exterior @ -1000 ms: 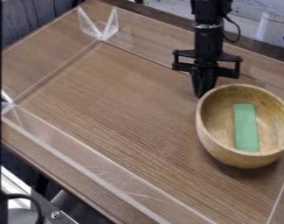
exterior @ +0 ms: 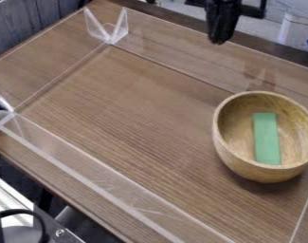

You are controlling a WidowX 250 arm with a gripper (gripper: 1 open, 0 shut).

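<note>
A wooden bowl point(exterior: 232, 152) sits at the right side of the table, with a green rectangular block point(exterior: 266, 138) lying inside it. My dark gripper point(exterior: 220, 36) is at the top edge of the view, above and behind the bowl and apart from it. Only its lower tip shows, with nothing visible between its fingers; it looks shut.
The wooden table point(exterior: 112, 114) is mostly clear across the middle and left. A clear plastic piece point(exterior: 105, 28) stands at the back left. Strips of clear plastic run along the table's edges. Dark cables lie at the bottom left.
My gripper has moved up and back, away from the bowl's rim toward the top edge, leaving most of the arm out of view. The bowl and block look unchanged.
</note>
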